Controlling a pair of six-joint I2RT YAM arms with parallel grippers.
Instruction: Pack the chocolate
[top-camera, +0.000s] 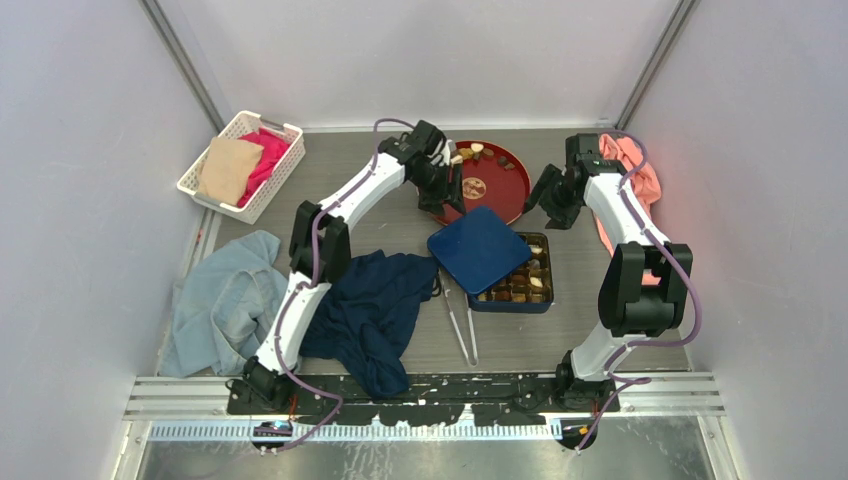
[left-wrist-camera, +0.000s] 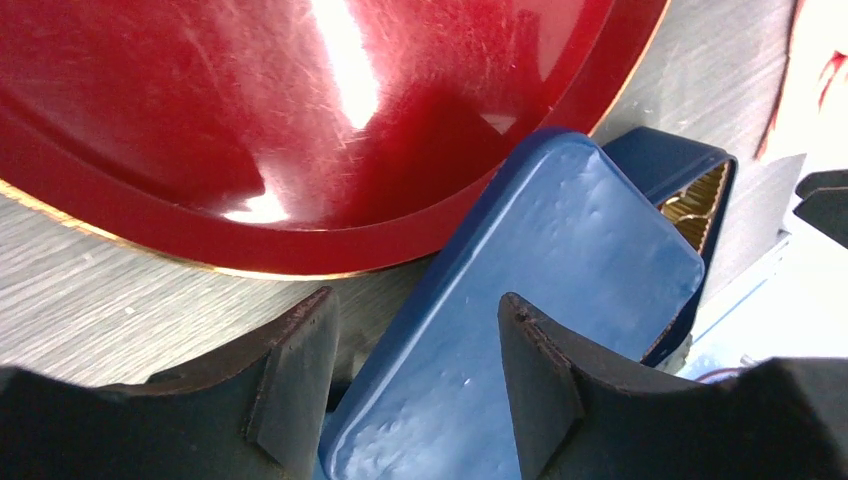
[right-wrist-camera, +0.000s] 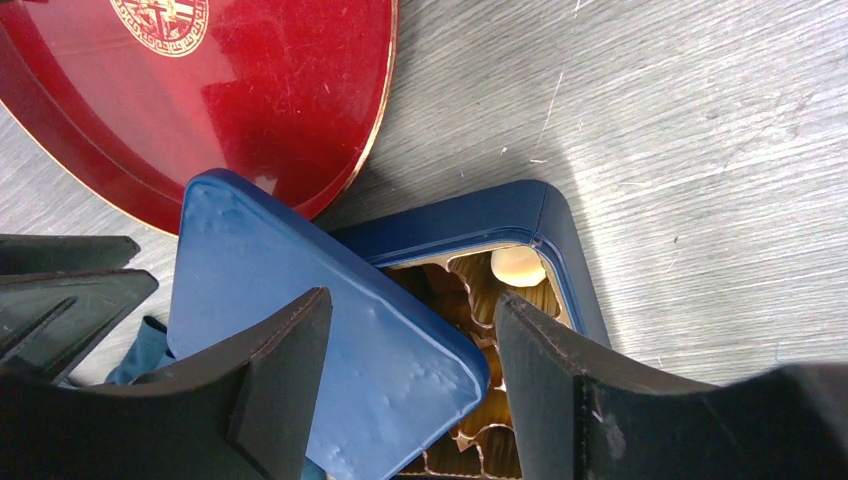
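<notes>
The blue lid (top-camera: 470, 245) rests askew over the chocolate box (top-camera: 530, 290), whose gold compartments hold several chocolates; one pale piece (right-wrist-camera: 517, 266) sits in a corner. The red round tray (top-camera: 500, 185) behind carries several chocolates along its far side. My left gripper is open above the tray's near edge and the lid's left corner, nothing between its fingers. My right gripper is open above the box and lid, to the right of the tray in the top view, holding nothing.
Metal tongs (top-camera: 455, 325) lie before the box. A navy cloth (top-camera: 365, 320) and denim (top-camera: 220, 300) cover the front left. A white basket (top-camera: 250, 210) with cloths is at back left, salmon cloth (top-camera: 640, 180) at right.
</notes>
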